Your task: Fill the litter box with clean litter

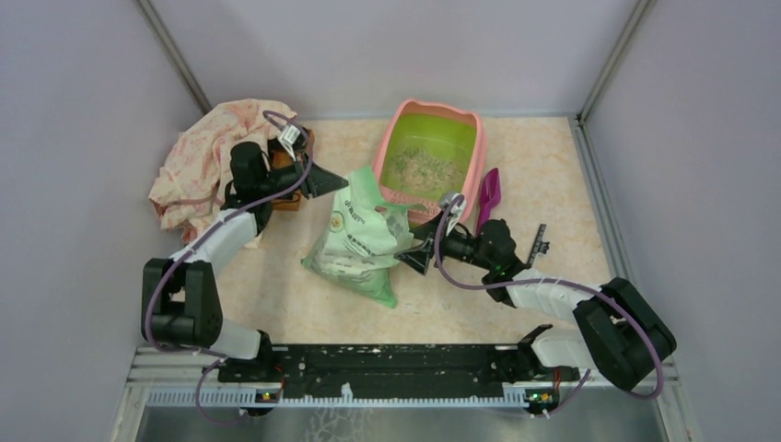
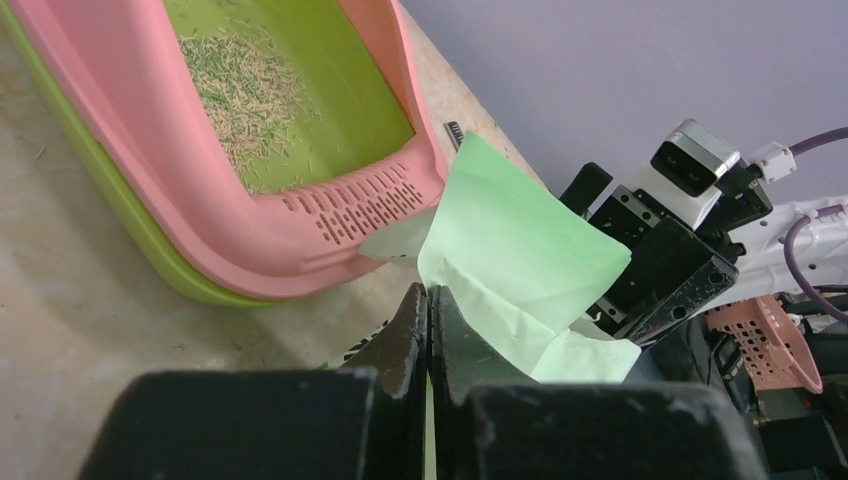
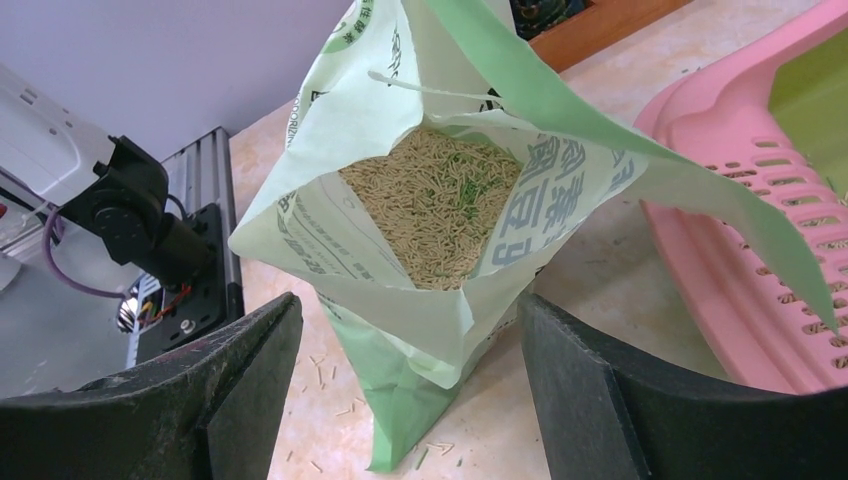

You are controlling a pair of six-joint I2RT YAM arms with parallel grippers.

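Note:
The green-and-white litter bag [image 1: 355, 239] stands upright, its top open, showing tan pellets [image 3: 430, 200] in the right wrist view. Behind it to the right, the litter box [image 1: 470, 157] has a pink rim and green tray with a thin scatter of pellets [image 2: 245, 100]. My left gripper is shut at the bag's upper edge, with bag film between its fingers. My right gripper is open at the bag's right side, its fingers either side of the near top flap.
A purple scoop [image 1: 489, 189] lies right of the box, near a small dark tool [image 1: 537, 241]. A pink-patterned cloth [image 1: 193, 166] and wooden box [image 1: 290, 202] are at the left. Bare table shows at the right and front.

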